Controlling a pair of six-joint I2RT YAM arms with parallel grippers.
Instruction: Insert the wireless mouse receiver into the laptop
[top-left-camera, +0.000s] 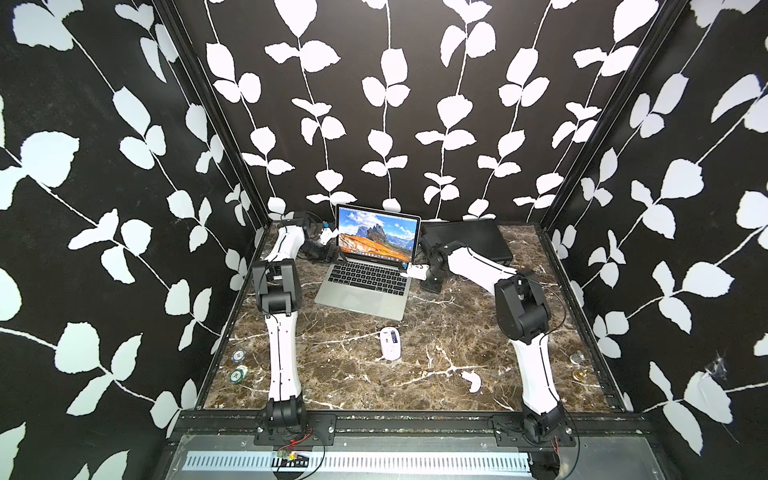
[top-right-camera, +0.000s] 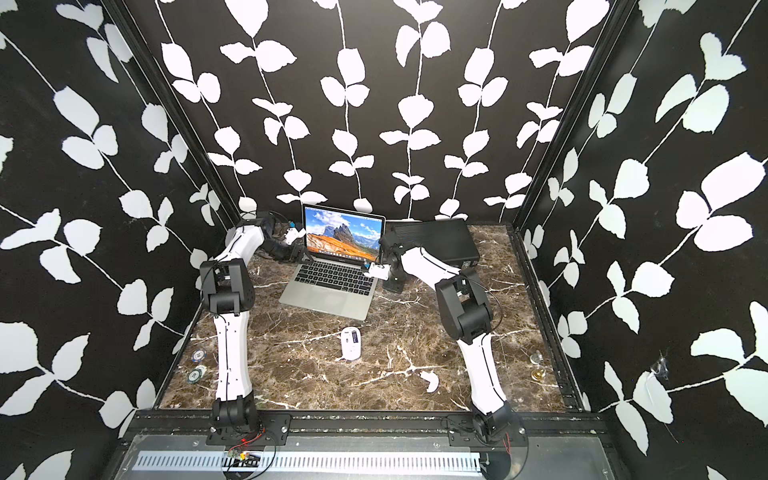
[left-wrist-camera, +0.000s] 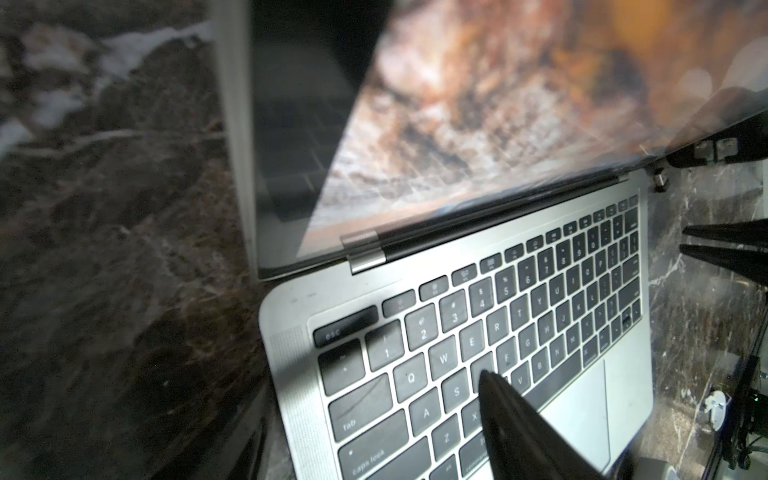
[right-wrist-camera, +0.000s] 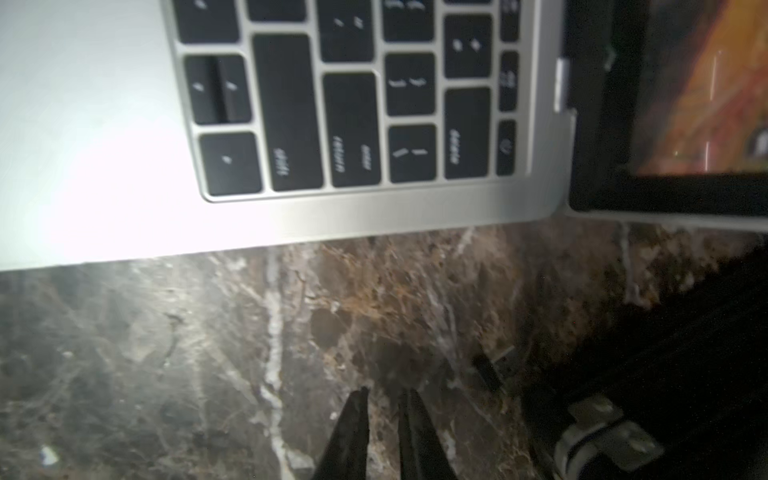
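The laptop (top-left-camera: 364, 297) stands with its lid raised at the back of the table. A small dark receiver with a silver end lies on the marble off the laptop's right side, near the hinge; the left wrist view also shows the receiver (left-wrist-camera: 660, 180) there. My right gripper is slightly open, with nothing between its narrow fingertips, apart from the receiver and to its left in its own wrist view. At the laptop's left edge, my left gripper is wide open, one finger (left-wrist-camera: 512, 420) over the keyboard and the other outside the edge.
Behind the right gripper is a black box (top-left-camera: 472, 238), close to the receiver. A white mouse (top-left-camera: 390, 343) and a white curved piece (top-left-camera: 472, 381) lie in front. Small round items (top-left-camera: 238, 373) sit at the left. The front middle has free room.
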